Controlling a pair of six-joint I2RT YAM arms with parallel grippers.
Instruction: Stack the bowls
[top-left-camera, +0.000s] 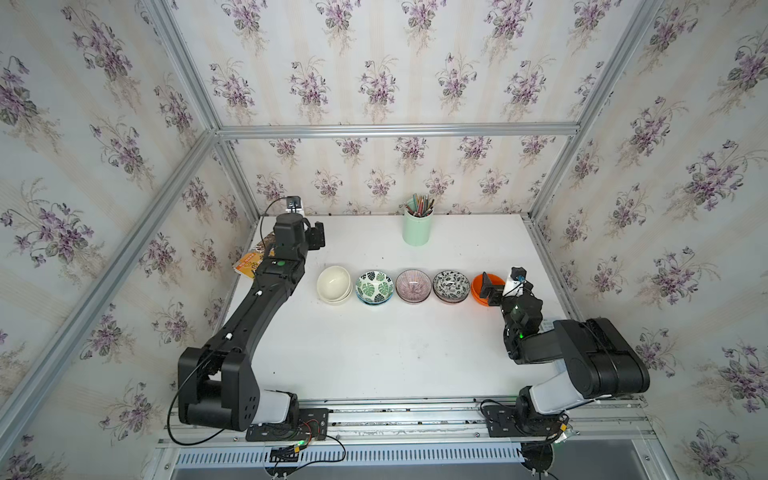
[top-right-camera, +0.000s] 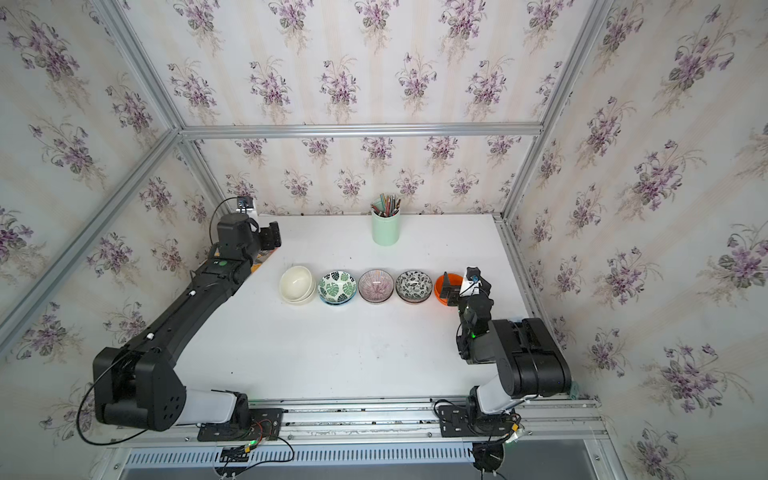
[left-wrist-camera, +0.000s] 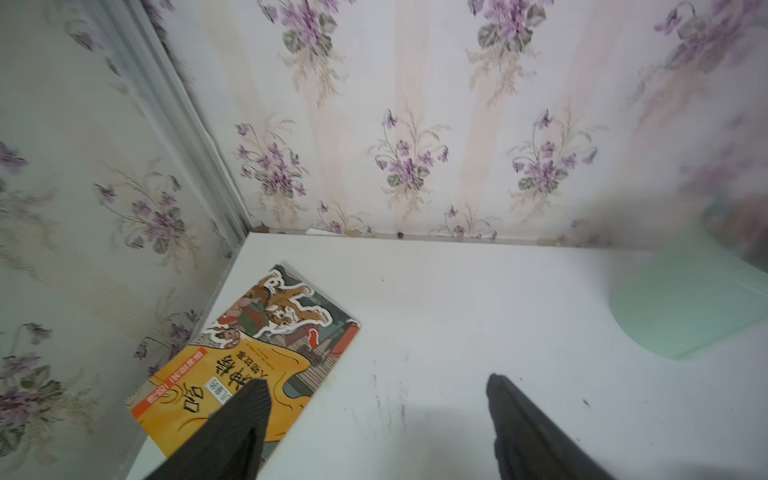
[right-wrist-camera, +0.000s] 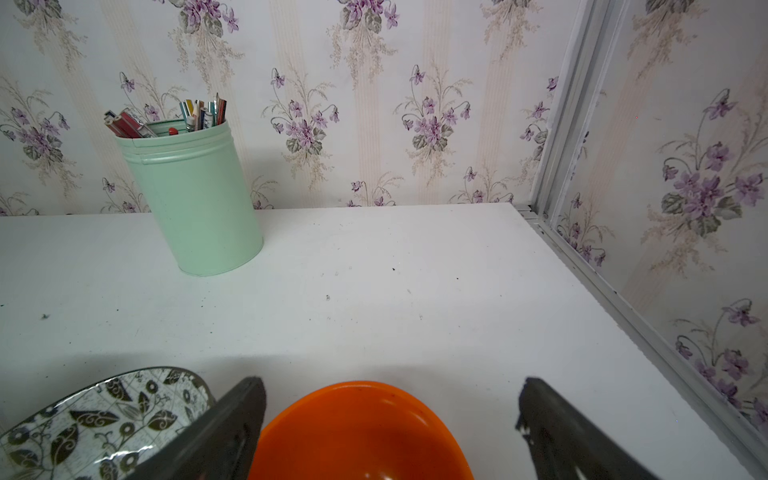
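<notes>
Five bowls form a row across the table: cream (top-left-camera: 334, 284), green leaf-patterned (top-left-camera: 374, 286), pink (top-left-camera: 413, 284), black-and-white (top-left-camera: 451, 285) and orange (right-wrist-camera: 360, 432). My left gripper (top-left-camera: 308, 233) is raised above the back left, over the magazine, left of and behind the cream bowl; its fingers are apart in the left wrist view, with nothing seen between them. My right gripper (top-left-camera: 496, 286) stands open at the near side of the orange bowl, partly hiding it in the top views, with nothing held.
A mint-green pen cup (top-left-camera: 416, 229) stands at the back middle. A colourful magazine (left-wrist-camera: 224, 376) lies at the back left. The front middle of the table (top-left-camera: 400, 352) is clear, and wallpapered walls enclose the sides and back.
</notes>
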